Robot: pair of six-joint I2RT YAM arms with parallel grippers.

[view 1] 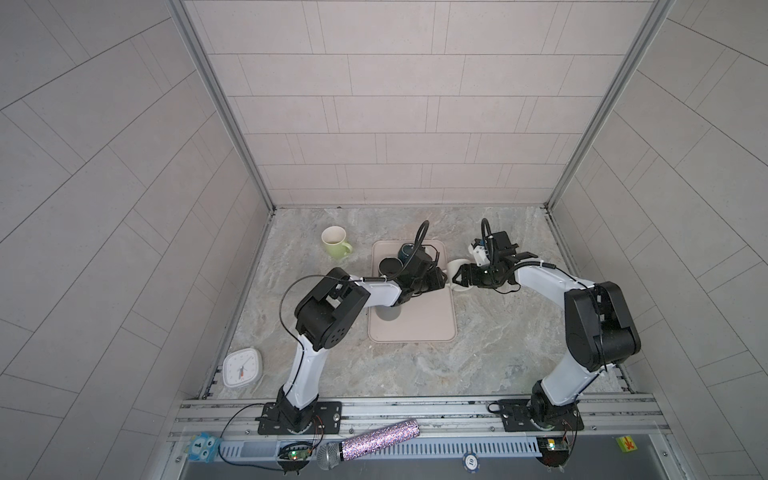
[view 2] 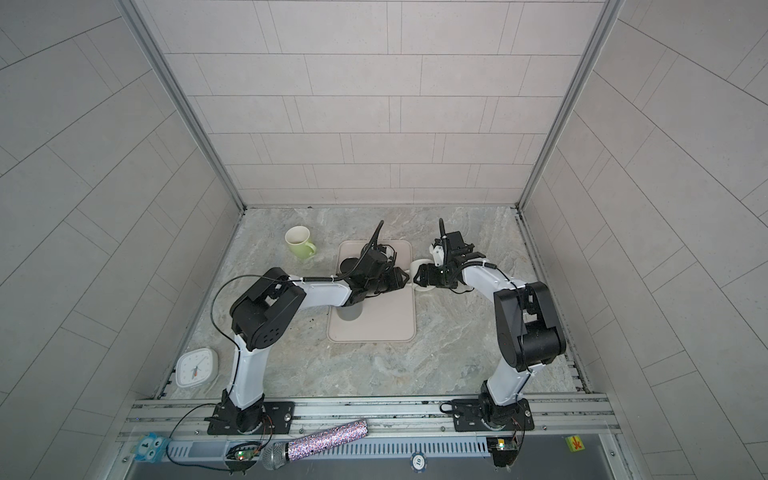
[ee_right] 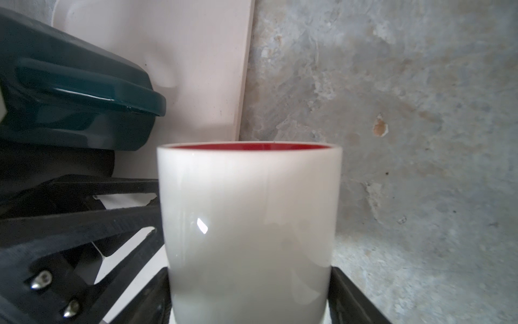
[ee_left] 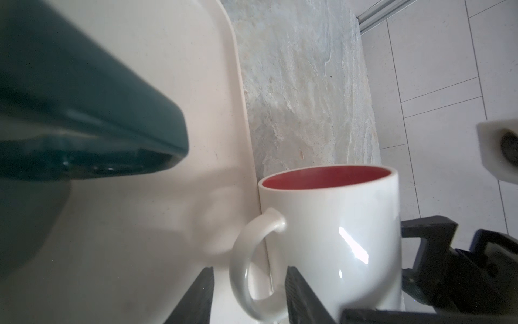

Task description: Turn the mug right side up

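The white mug (ee_left: 334, 237) with a red interior (ee_right: 248, 146) stands at the tray's right edge, its opening facing up in both wrist views. My right gripper has its fingers on either side of the mug's body; whether they grip it is unclear. My left gripper is part open, its fingertips either side of the handle, which points toward it. In the top views both grippers meet at the mug, largely covering it.
The pale tray (view 1: 412, 328) holds dark green and black items (ee_right: 81, 102), partly hidden by the left arm. A green mug (view 1: 334, 240) stands at back left, a white clock (view 1: 241, 368) at front left. The front right table is clear.
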